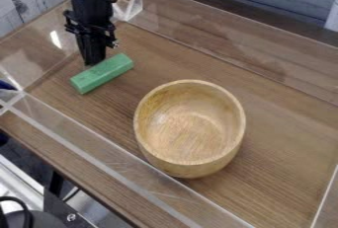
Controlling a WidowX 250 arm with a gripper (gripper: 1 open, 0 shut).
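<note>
My gripper (103, 44) hangs at the upper left, at the end of the black arm, just above and behind a green block (102, 74). It looks shut, with nothing visible between its fingers, though it is small in this view. The block lies flat and diagonal on the wooden table, clear of the fingertips.
A round wooden bowl (189, 155) takes up the lower middle of the table (264, 64). The upper right is clear. Black cables lie at the lower left edge, and clear panels run along the borders.
</note>
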